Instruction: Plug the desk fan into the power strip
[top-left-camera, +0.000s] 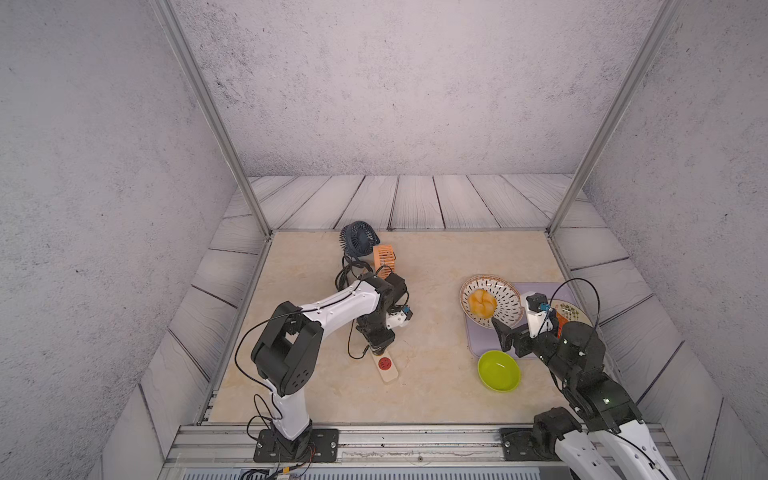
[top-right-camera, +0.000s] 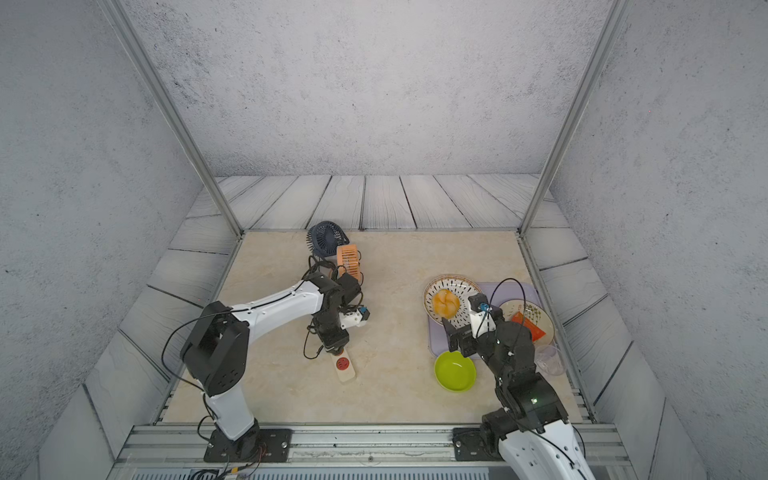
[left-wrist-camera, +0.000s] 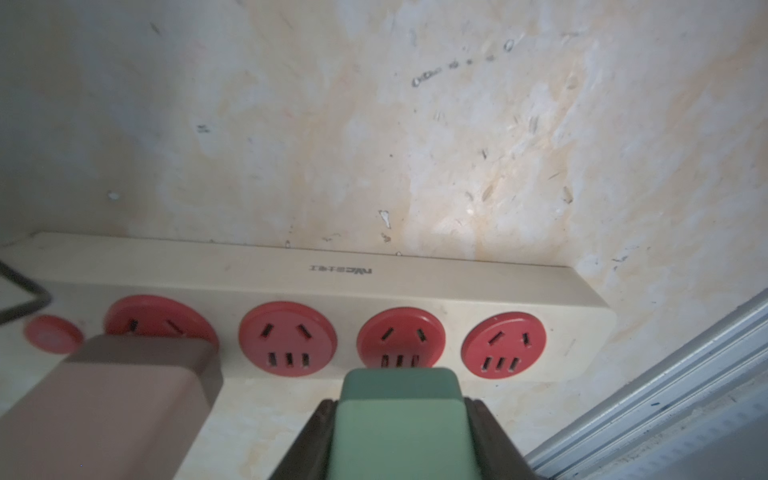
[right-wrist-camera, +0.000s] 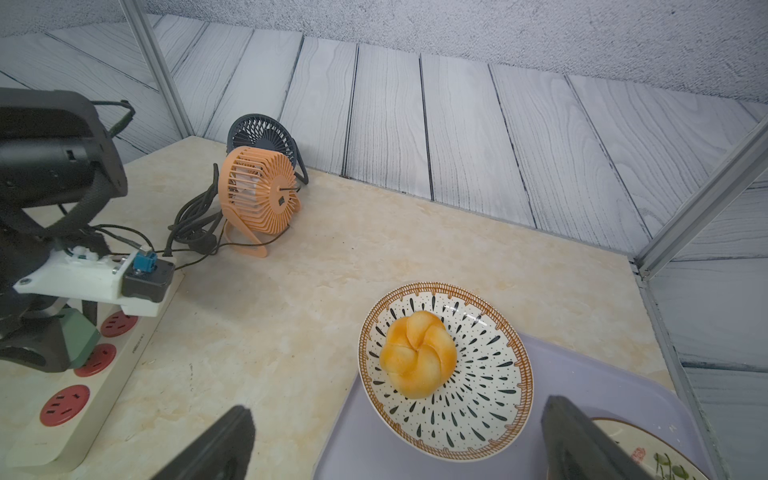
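Note:
The white power strip (left-wrist-camera: 572, 344) with red sockets lies below my left gripper, which is shut on a green plug (left-wrist-camera: 404, 436). In the left wrist view the plug overlaps the lower edge of the second socket from the strip's end; its prongs are hidden, so contact cannot be told. A grey-brown block (left-wrist-camera: 120, 408) covers part of a socket farther along. The orange desk fan (right-wrist-camera: 257, 188) and a dark desk fan (right-wrist-camera: 262, 136) stand at the back, with black cables (right-wrist-camera: 192, 224) beside them. My right gripper (top-left-camera: 510, 336) is open and empty.
A patterned bowl (right-wrist-camera: 504, 368) holding a bread roll (right-wrist-camera: 418, 354) sits on the purple tray (right-wrist-camera: 352, 432) at the right. In front is a green bowl (top-left-camera: 499, 372). The table between strip and tray is clear.

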